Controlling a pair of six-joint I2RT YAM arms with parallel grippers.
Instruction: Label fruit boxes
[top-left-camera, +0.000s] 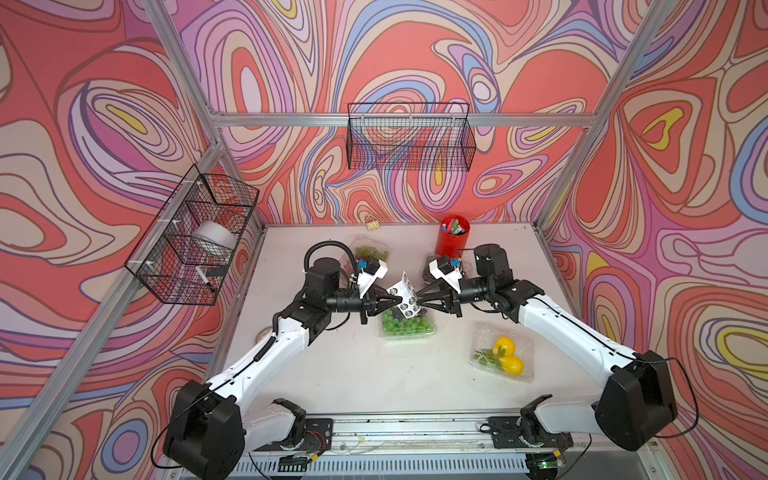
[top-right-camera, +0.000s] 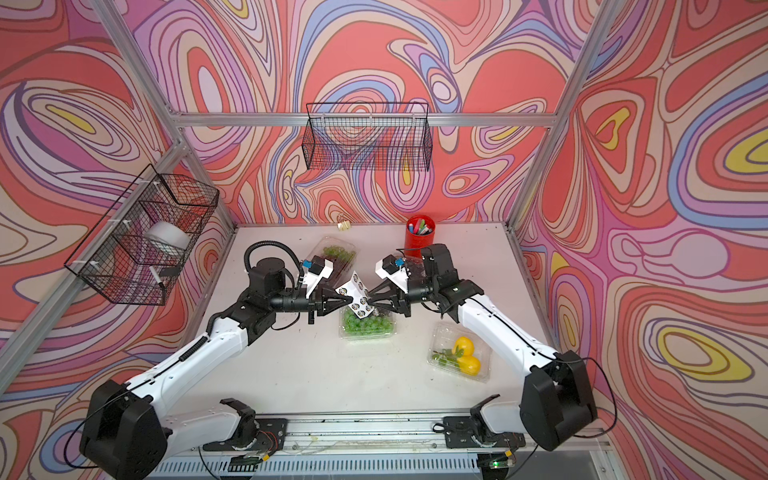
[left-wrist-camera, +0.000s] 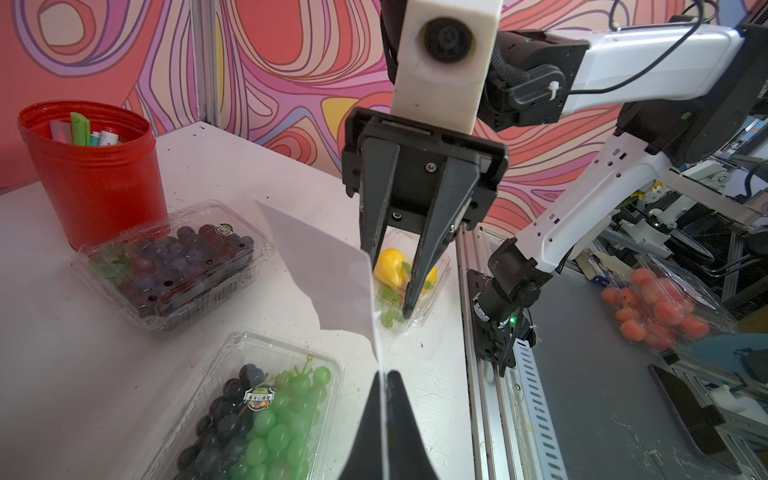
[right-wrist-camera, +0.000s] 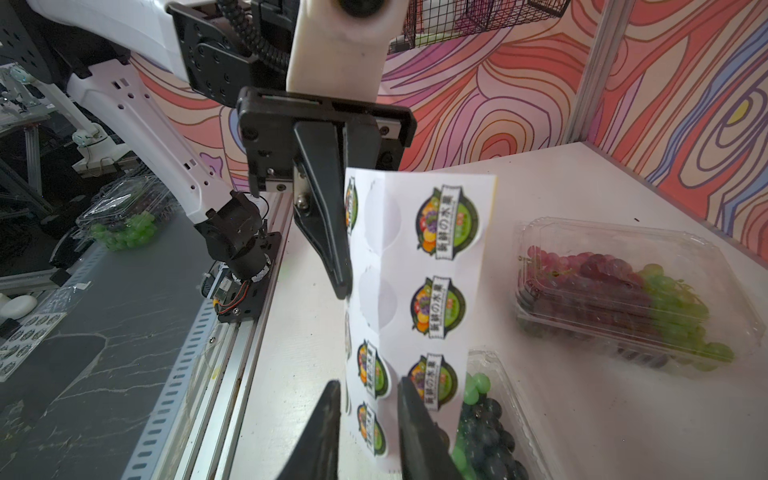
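Note:
My left gripper is shut on the edge of a white, creased label sheet (right-wrist-camera: 444, 300) that stands upright in the air. Round fruit labels and several blank circles show on it. From the other side, my right gripper reaches the sheet with fingers parted; its lower labels appear between the fingertips, and contact is unclear. Beneath both grippers sits a clear box of black and green grapes (left-wrist-camera: 300, 424), a label on its lid. Behind it, a dark grape box (left-wrist-camera: 172, 268) also bears a label. No label shows on the red-and-green grape box (right-wrist-camera: 632, 296).
A red bucket of markers (top-left-camera: 453, 237) stands at the back. The clear box with yellow fruit (top-left-camera: 502, 352) lies front right. Wire baskets (top-left-camera: 410, 140) hang on the frame. The table's front middle (top-left-camera: 392, 376) is free.

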